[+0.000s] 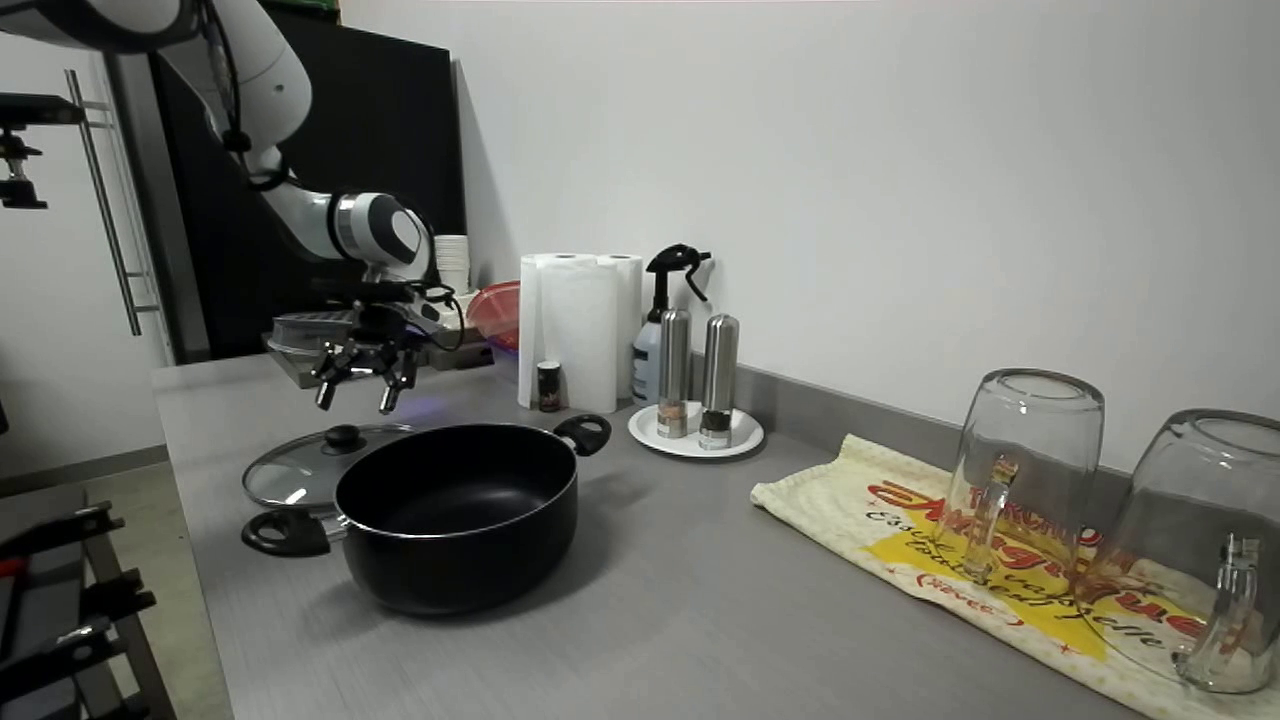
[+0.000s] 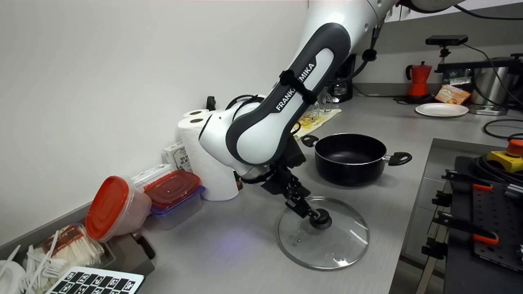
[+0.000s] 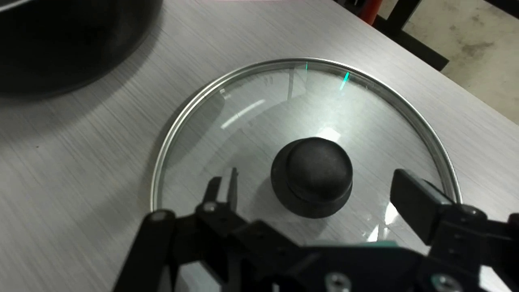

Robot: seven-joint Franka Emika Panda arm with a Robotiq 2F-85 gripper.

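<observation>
A glass lid (image 2: pixel 304 250) with a metal rim lies flat on the counter, its black knob (image 3: pixel 318 175) facing up. My gripper (image 1: pixel 357 400) hangs above the lid, open, with nothing held. In the wrist view its two fingers (image 3: pixel 413 204) stand well apart, one to each side of the knob and nearer the bottom of the picture; neither appears to touch it. The black pot (image 1: pixel 462 528), empty inside as far as shows, stands beside the lid with its two handles sticking out.
Paper towel rolls (image 1: pixel 578 336), a spray bottle (image 1: pixel 648 354) and a white plate (image 1: pixel 741 439) with two grinders line the wall. Upturned glass mugs (image 1: pixel 1026 480) stand on a cloth. Red-lidded containers (image 2: pixel 174 188) sit behind the arm. Bare counter lies around the lid.
</observation>
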